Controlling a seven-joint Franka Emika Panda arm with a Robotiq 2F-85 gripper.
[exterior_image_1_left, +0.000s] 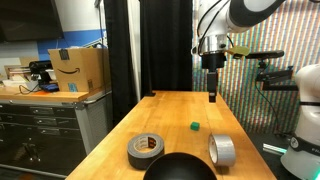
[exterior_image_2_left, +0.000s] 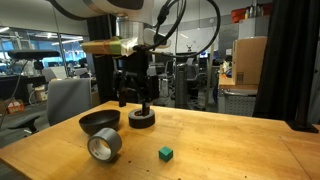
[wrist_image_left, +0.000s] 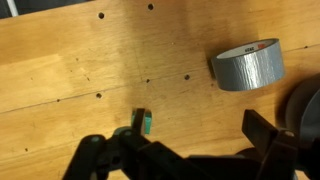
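My gripper hangs above the wooden table, empty, its fingers spread apart in the wrist view. A small green cube rests on the table; in the wrist view the cube is partly covered by one finger. A silver tape roll stands on its edge, and in the wrist view this silver roll lies up and to the right of the fingers. The dark tape roll lies flat near a black bowl.
Much of the wooden table is bare. Beyond it are a cardboard box on a drawer cabinet and a grey chair. At the wrist view's right edge, a dark round thing is cut off.
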